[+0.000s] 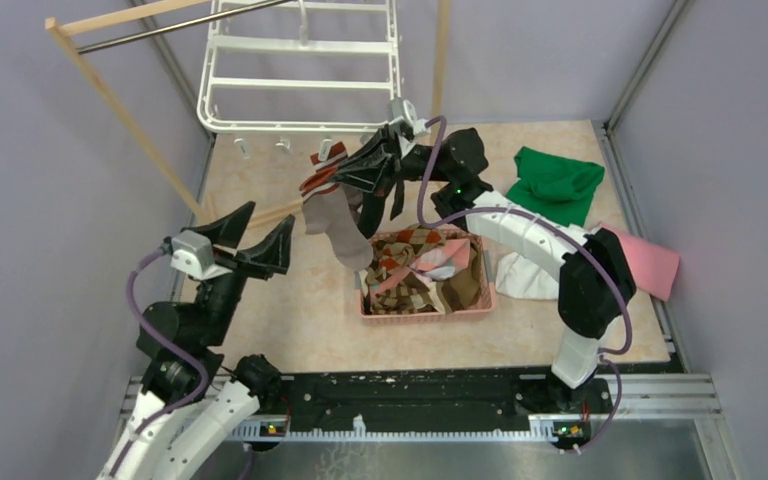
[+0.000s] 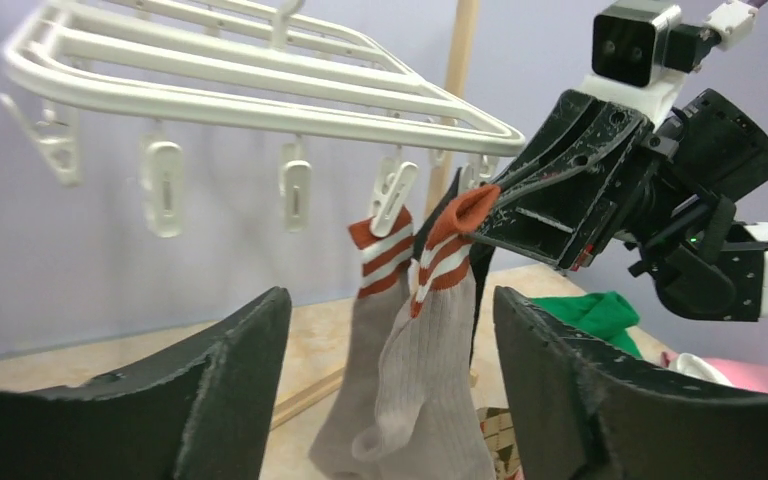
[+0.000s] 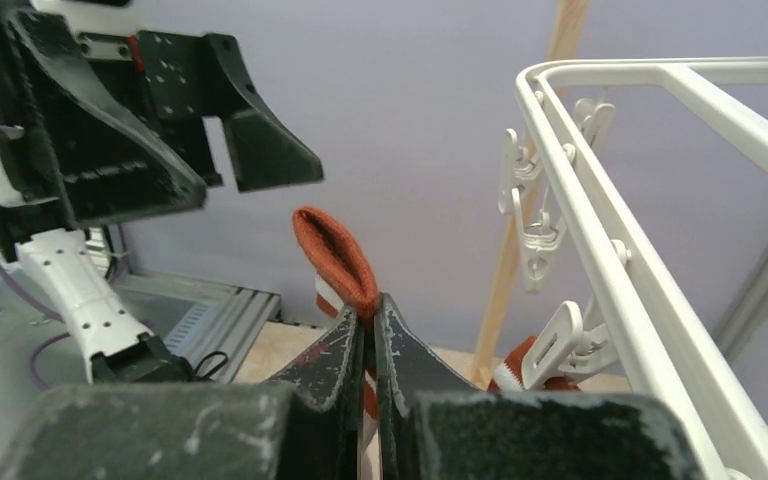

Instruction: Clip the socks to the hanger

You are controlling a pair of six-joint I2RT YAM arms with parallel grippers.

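A grey sock with red-and-white striped cuff (image 2: 440,340) hangs from my right gripper, shut on its folded orange top. A second striped sock (image 2: 380,260) hangs behind it from a white clip (image 2: 392,200) on the hanger (image 2: 260,110). My left gripper (image 1: 252,225) stands open, apart from the socks, pointing toward them with nothing between its fingers. In the left wrist view its two black fingers frame the socks from either side. A dark item, partly hidden, hangs behind the socks.
A pink basket (image 1: 420,312) of mixed cloths sits below. Green cloth (image 1: 550,185), white cloth (image 1: 525,278) and a pink item (image 1: 650,265) lie at the right. The wooden frame (image 1: 110,90) rises at the left.
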